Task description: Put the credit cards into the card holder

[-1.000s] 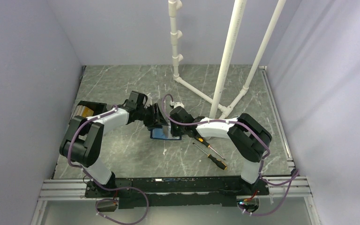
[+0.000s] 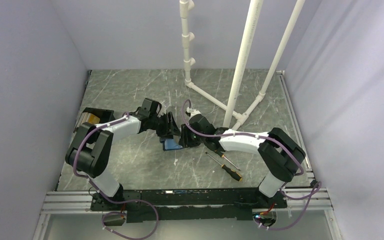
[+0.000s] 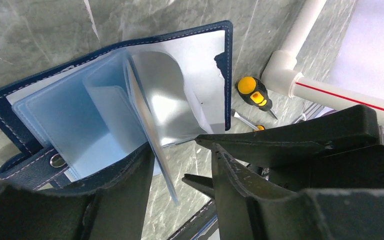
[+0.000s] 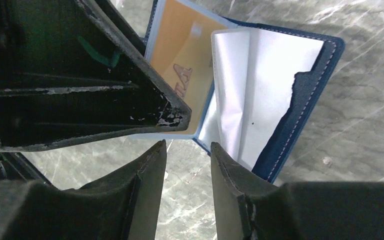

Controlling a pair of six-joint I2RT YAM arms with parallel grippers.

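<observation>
The navy card holder (image 3: 228,75) lies spread on the table, with clear bluish sleeves (image 3: 55,120). One sleeve page stands nearly upright, and a tan card (image 4: 187,55) with lettering shows behind its plastic in the right wrist view. My left gripper is open around this page, which runs close along one finger (image 3: 142,157). At the holder's other half, my right gripper is open, its fingertips apart near a raised whitish flap (image 4: 230,85). Nothing is visibly clamped between them. From above, both grippers largely hide the holder.
A dark box (image 2: 105,115) with tan and yellow contents stands at the far left, partly behind the left arm. Screwdrivers (image 2: 232,173) lie to the right of the holder. White pipes (image 2: 240,65) rise behind the right arm. The front left table area is clear.
Over the last second the right arm has shifted right, its gripper slightly so. The left gripper and the holder have moved a little to the right.
</observation>
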